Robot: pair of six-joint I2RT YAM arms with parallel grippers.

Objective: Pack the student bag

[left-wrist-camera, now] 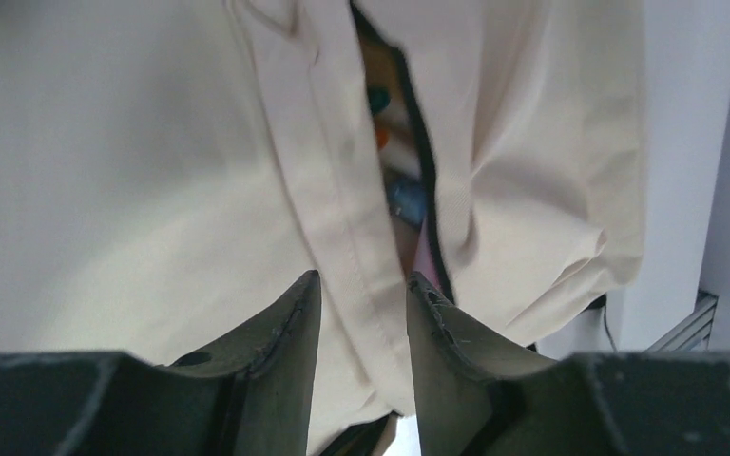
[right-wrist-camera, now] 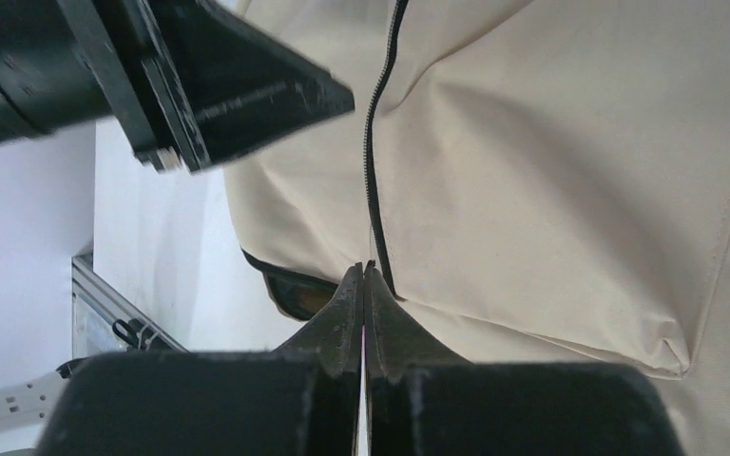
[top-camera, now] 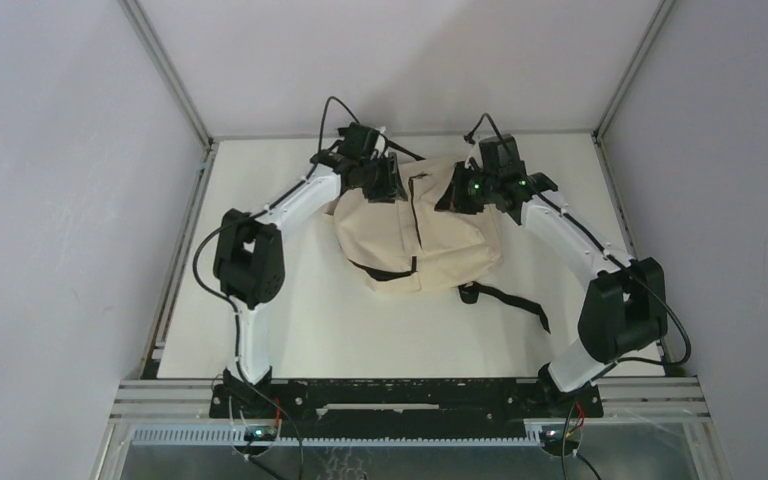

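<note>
The cream cloth bag lies on the white table with a long black zipper along it. Through its slit, the left wrist view shows green, orange and blue items inside. My left gripper hovers over the bag beside the slit, fingers apart, cloth visible behind the gap. My right gripper is above the bag on the other side of the zipper, its fingertips together; nothing shows between them. The left gripper's dark finger also appears at the upper left of the right wrist view.
A black strap trails from the bag's front right. A dark-edged pocket marks its front. The front of the table is clear. Both grippers are close together over the bag.
</note>
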